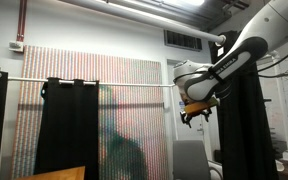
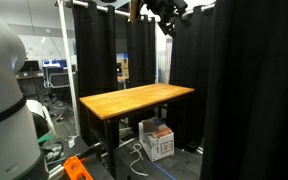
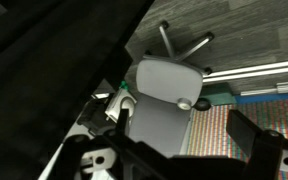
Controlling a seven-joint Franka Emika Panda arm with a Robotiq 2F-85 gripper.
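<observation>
High above the table, at the right of exterior view 1, my gripper (image 1: pixel 197 119) hangs in the air with open fingers and nothing between them. Its dark fingers also show along the bottom of the wrist view, spread wide apart. A bare wooden table (image 2: pixel 134 101) fills the middle of exterior view 2, and only a corner of it appears at the bottom of exterior view 1. No small object on the tabletop can be made out.
A grey chair (image 3: pixel 162 120) stands on the floor beyond the gripper. Black curtains (image 2: pixel 244 90) hang around the workspace. Under the table sits a white box (image 2: pixel 157 140) with items inside, and cables lie on the floor.
</observation>
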